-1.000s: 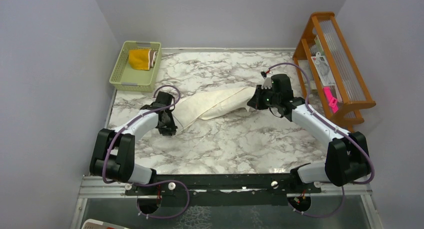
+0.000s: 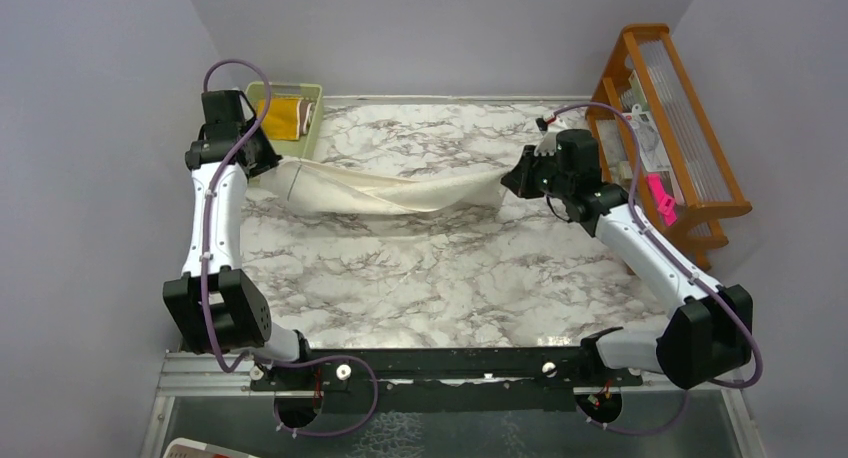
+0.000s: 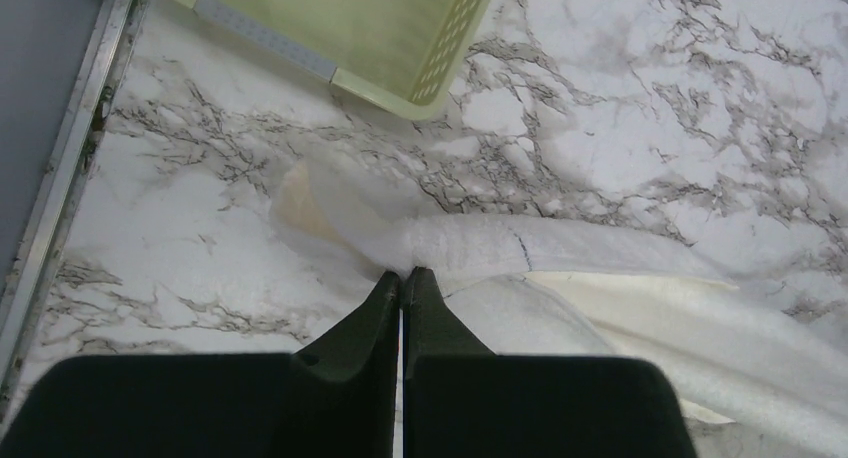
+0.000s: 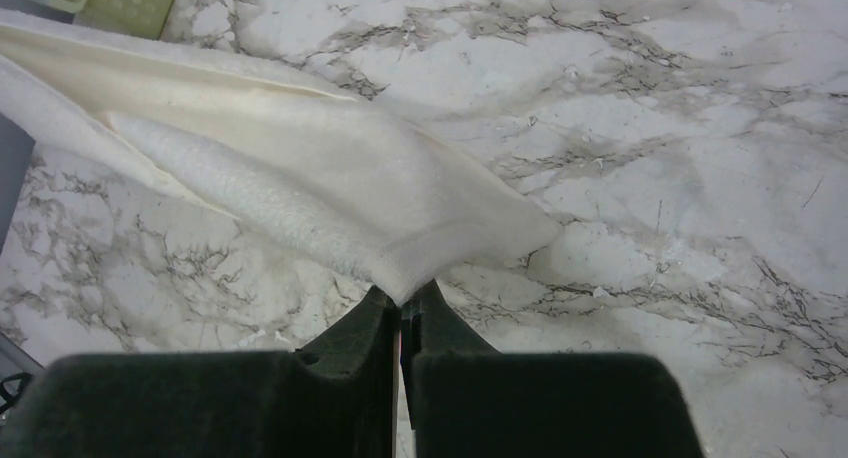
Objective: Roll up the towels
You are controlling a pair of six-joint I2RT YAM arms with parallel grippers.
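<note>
A long cream towel point(image 2: 390, 193) is stretched crosswise above the marble table, loosely folded along its length. At its left end my left gripper point(image 2: 275, 160) is shut on the cloth, near the basket; in the left wrist view the towel point(image 3: 560, 243) runs from the fingertips off to the right. My right gripper point(image 2: 508, 181) is shut on the other end, with cloth point(image 4: 400, 248) at its fingertips and a corner hanging beside it.
A green basket point(image 2: 305, 144) with a folded yellow cloth point(image 2: 280, 120) stands at the back left. A wooden rack point(image 2: 705, 128) stands on the right. The front and back middle of the marble table point(image 2: 430, 288) are clear.
My left gripper has moved from the front left up to the back left with its end of the towel, stretching it straighter. The right gripper has shifted slightly up with its end.
</note>
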